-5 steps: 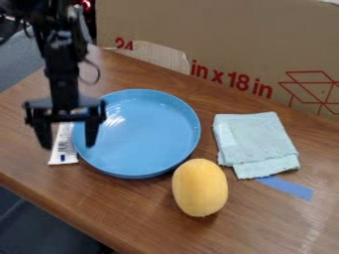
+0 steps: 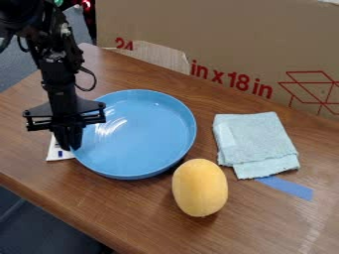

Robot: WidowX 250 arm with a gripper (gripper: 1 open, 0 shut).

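My black gripper (image 2: 66,134) is low at the left rim of a blue plate (image 2: 139,134), over a white tube-like item (image 2: 56,151) with dark print that lies beside the plate and is mostly hidden behind it. The gripper looks shut; whether anything is between its fingertips cannot be seen clearly. A yellow mango-like object (image 2: 200,188) sits just in front of the plate to the right.
A folded pale cloth (image 2: 255,139) lies right of the plate, with blue tape (image 2: 287,188) by it. A large cardboard box (image 2: 232,50) stands along the back. The table's front-left edge drops off near the white item.
The gripper has moved slightly down and toward the plate's left rim, covering more of the white item. The plate, cloth and yellow object look unmoved.
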